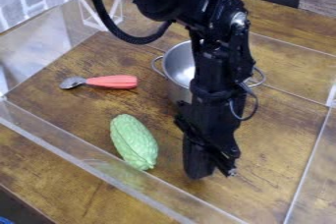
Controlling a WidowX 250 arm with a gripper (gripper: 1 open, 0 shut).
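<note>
A pale green, textured corn-like vegetable (133,141) lies on the wooden surface at the lower left, apart from my black gripper (201,164). The gripper points down to the right of it, low over the surface; its fingers are dark and hard to make out, so their state is unclear. A steel pot (180,69) with wire handles stands behind the arm, partly hidden by it.
A red-handled metal utensil (112,82) lies at the left. The wooden surface (282,159) is clear at the right. Clear panel edges run along the lower left and right.
</note>
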